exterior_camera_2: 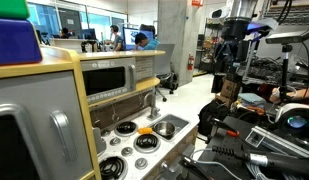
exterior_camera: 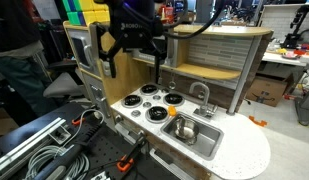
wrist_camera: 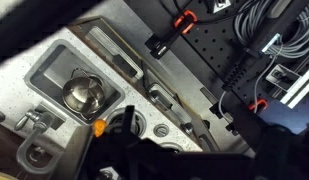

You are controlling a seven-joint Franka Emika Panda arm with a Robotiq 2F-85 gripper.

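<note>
My gripper [exterior_camera: 135,74] hangs open above the front of the toy kitchen, its two fingers well apart and nothing between them. In the wrist view its dark fingers show at the bottom, over the counter edge. A shiny metal pot [wrist_camera: 84,93] sits in the sink basin [exterior_camera: 208,143], below and to the right of the gripper in exterior view 1. On the counter between sink and burners lies a small orange object [exterior_camera: 172,111]; it also shows near the sink corner in the wrist view. The gripper touches neither of them.
Several round burners [exterior_camera: 158,114] lie left of the sink. A curved faucet [exterior_camera: 201,94] rises behind the basin, under a wooden shelf [exterior_camera: 209,72]. Cables [wrist_camera: 256,28] and a dark perforated base fill the near side. White counter [exterior_camera: 244,150] right of the sink is clear.
</note>
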